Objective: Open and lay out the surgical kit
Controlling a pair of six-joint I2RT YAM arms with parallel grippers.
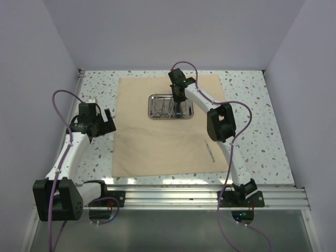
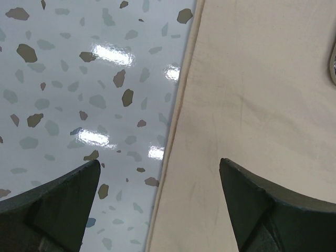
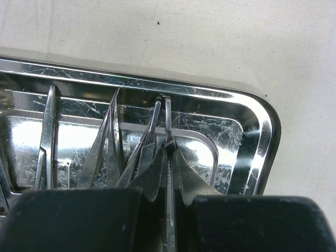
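A shiny metal tray point(image 1: 152, 116) lies on the beige cloth point(image 1: 142, 142), with several metal instruments in it. My right gripper reaches down into the tray's right part, its fingertips shut together. A slim metal instrument point(image 3: 168, 118) runs from the tray's far wall to those fingertips, and a silver strip shows between the fingers; whether it is gripped cannot be told. Left of it lie forceps point(image 3: 111, 142) and a scissor-like tool point(image 3: 48, 131). One thin instrument point(image 1: 210, 150) rests alone on the cloth at front right. Far from the tray, my left gripper stands open and empty.
The cloth covers the middle of the speckled table point(image 1: 257, 131). Its centre and front left are otherwise bare. In the left wrist view, only the cloth's left edge, the table and a bit of tray rim point(image 2: 333, 65) show.
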